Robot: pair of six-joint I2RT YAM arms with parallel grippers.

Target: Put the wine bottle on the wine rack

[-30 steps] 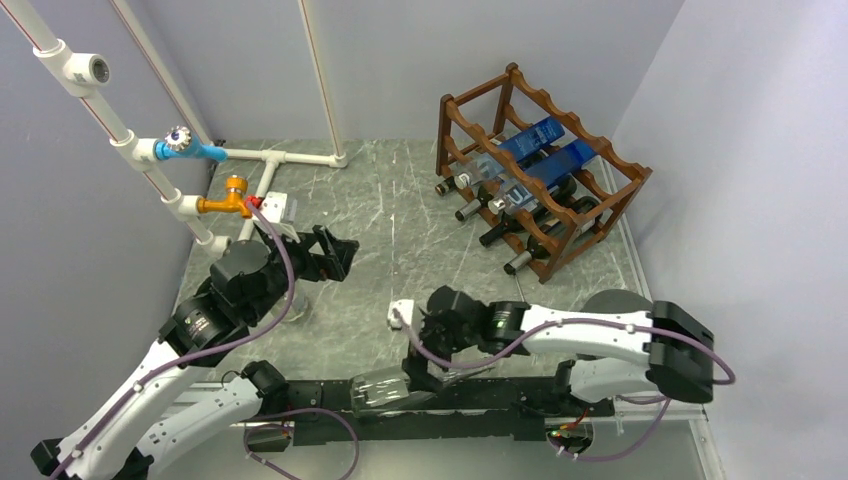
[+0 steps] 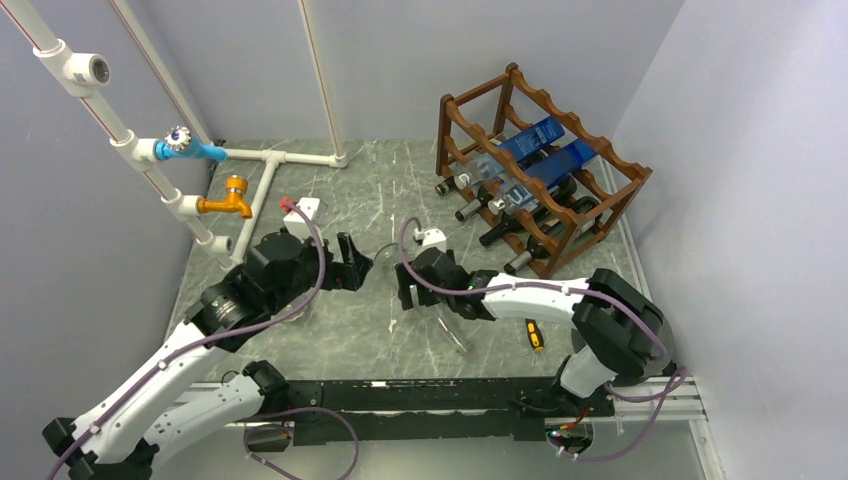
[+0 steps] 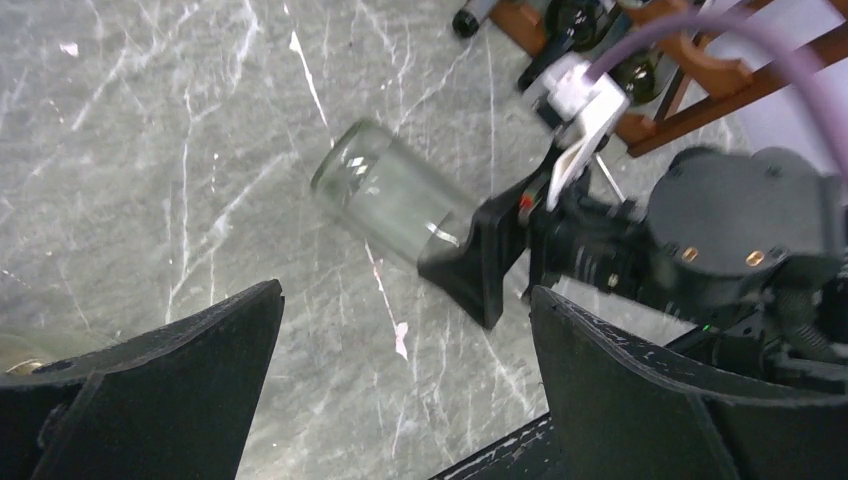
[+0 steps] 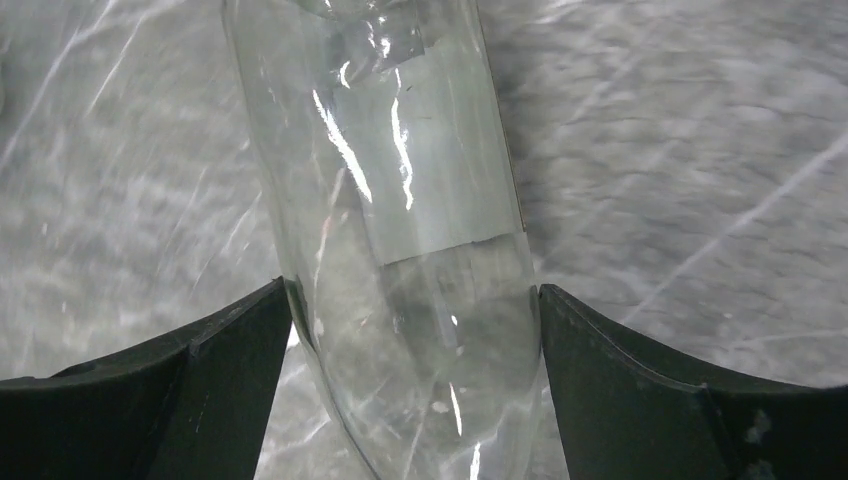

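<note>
A clear, empty-looking bottle fills the right wrist view, lying between the fingers of my right gripper, which touch its sides; the open fingers are around it. In the top view that gripper is over the middle of the worktop, largely covering the bottle, whose lower part shows below it. My left gripper stands open to the left; in the left wrist view the bottle appears beyond its empty fingers.
The wooden wine rack at back right holds several bottles. Pipes with a blue valve and an orange tap stand left. A screwdriver lies front right. The back middle of the marble worktop is clear.
My right gripper and the bottle have moved back from the front edge to the middle, the bottle turning from sideways to lengthwise. My left gripper has shifted right.
</note>
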